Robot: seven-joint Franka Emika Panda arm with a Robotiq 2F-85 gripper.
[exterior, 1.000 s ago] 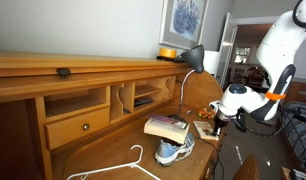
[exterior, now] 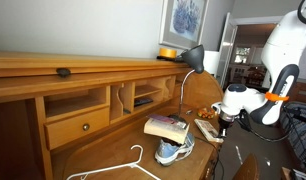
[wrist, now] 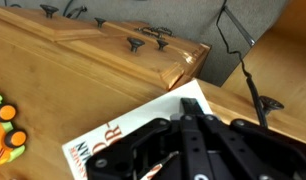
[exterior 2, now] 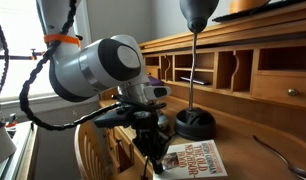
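A white booklet with red and dark lettering lies near the desk's front edge; its cover [wrist: 123, 122] fills the lower middle of the wrist view. The same booklet [exterior 2: 197, 158] is in front of the lamp base in exterior view 2, and the booklet [exterior: 205, 131] is small at the desk's far end in exterior view 1. My gripper is shut at the booklet's edge near the desk's front. Nothing shows clearly between its fingers, and whether they pinch the cover cannot be told. The arm hides part of the contact in exterior view 2.
The lamp base [exterior 2: 194, 124] stands close behind the booklet. An orange and green toy [wrist: 5, 132] lies at the left of the wrist view. A shoe [exterior: 173, 152], a book [exterior: 166, 127] and a white hanger [exterior: 118, 165] occupy the desk. A cable [wrist: 237, 52] hangs past the edge.
In exterior view 1 the arm and the booklet have shifted slightly toward the front right of the desk. The other desk items look unmoved.
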